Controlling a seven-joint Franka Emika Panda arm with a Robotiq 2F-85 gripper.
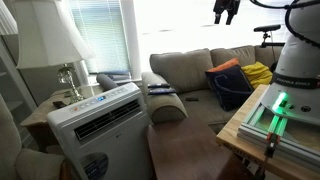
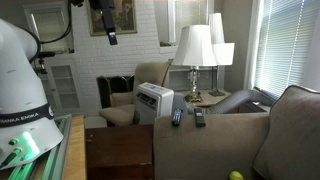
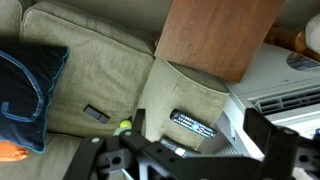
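My gripper hangs high above the couch and stands open with nothing in its grasp; exterior view 1 shows the gripper (image 1: 228, 14) near the top edge. Far below, a dark remote (image 3: 193, 124) with light buttons lies on the couch arm, appearing between the fingers in the wrist view. Another remote (image 3: 174, 146) beside it is partly hidden by the gripper. On the seat rests a small black object (image 3: 96, 114). A small yellow-green ball (image 2: 236, 175) shows on the couch, partly covered by a finger in the wrist view.
A brown wooden table (image 3: 220, 35) stands beside the couch, with a white boxy appliance (image 1: 105, 135) close by. A dark blue pillow (image 1: 230, 87) and a yellow cloth (image 1: 257, 74) occupy the couch's far end. A table lamp (image 2: 195, 50) rises behind the appliance.
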